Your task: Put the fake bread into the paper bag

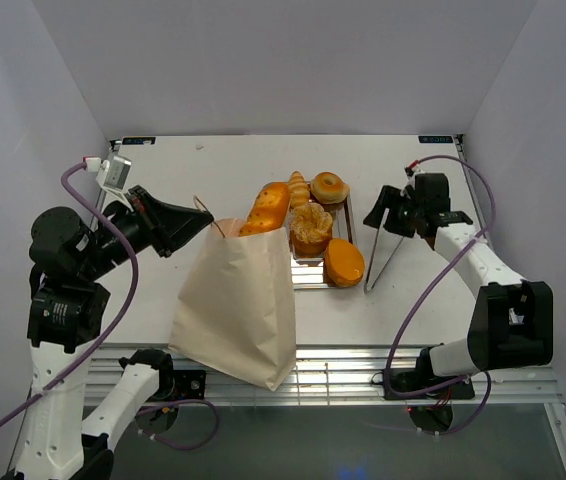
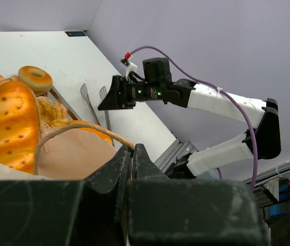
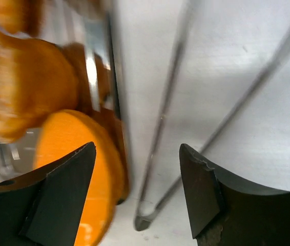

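A tan paper bag (image 1: 235, 305) hangs tilted, mouth upward, under my left gripper (image 1: 210, 214). That gripper is shut on the bag's twisted cord handle (image 2: 78, 125). A long glossy fake loaf (image 1: 267, 207) stands up out of the bag's mouth; its lower end is hidden by the paper. Other fake breads sit on the tray: a croissant (image 1: 298, 189), a ring roll (image 1: 329, 187), a crusty muffin-like bun (image 1: 311, 228) and an orange round bread (image 1: 344, 262). My right gripper is open to the tray's right, nothing between its fingers.
The metal tray (image 1: 308, 272) is partly covered by the bag. A pair of metal tongs lies right of it, below my right gripper. Bare table shows at the back left and right.
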